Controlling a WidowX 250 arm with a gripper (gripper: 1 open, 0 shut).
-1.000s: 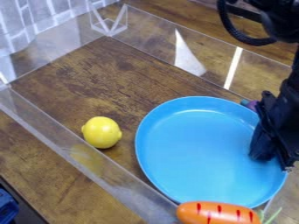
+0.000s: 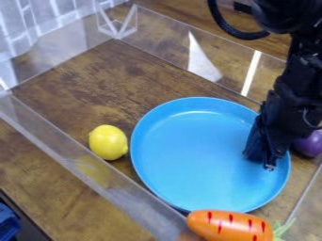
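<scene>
A round blue plate (image 2: 195,151) lies on the wooden floor of a clear-walled box. My black gripper (image 2: 266,155) hangs over the plate's right rim, its tips low near the rim; whether anything is between them is hidden. A purple round object (image 2: 310,143) sits behind it at the right. A yellow lemon (image 2: 108,142) lies left of the plate, and an orange toy carrot (image 2: 229,226) lies at the bottom edge.
The wooden floor (image 2: 88,89) at the upper left is clear. Transparent walls with white tape run around it. A dark blue object (image 2: 10,224) shows at the lower left corner.
My gripper has moved left, and the plate has shifted left with it, closer to the lemon. More of the purple object now shows.
</scene>
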